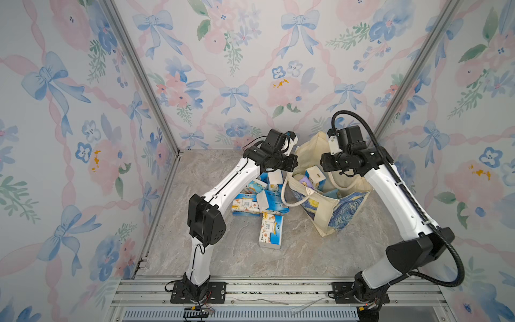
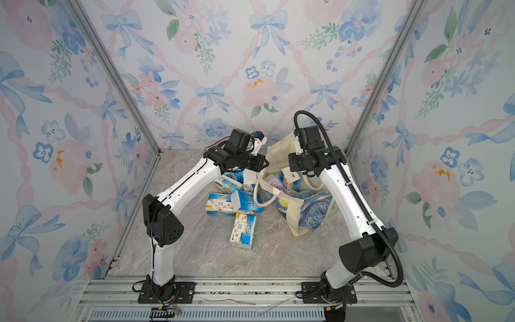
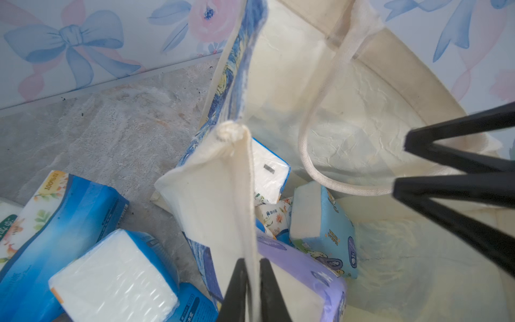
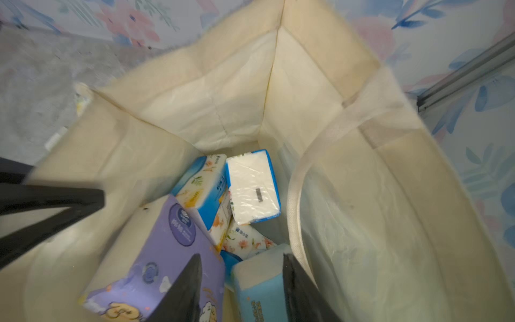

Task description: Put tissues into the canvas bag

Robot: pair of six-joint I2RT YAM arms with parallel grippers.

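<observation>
The canvas bag (image 1: 347, 210), cream inside with a starry painted outside, stands with its mouth up. My left gripper is shut on its cream edge. Above the mouth, my right gripper points down into the bag, its fingers apart and nothing visibly held. Inside, the right wrist view has a purple tissue pack (image 4: 171, 257), a light blue pack (image 4: 262, 292), a white pack (image 4: 253, 186) and orange-printed ones. Outside, to the bag's left, several blue-and-white tissue packs (image 1: 271, 230) lie loosely together.
One handle loop (image 3: 322, 171) hangs into the mouth; the other handle (image 1: 292, 202) droops over the front left. The grey tabletop (image 1: 203, 166) is bare at the far left and along the front.
</observation>
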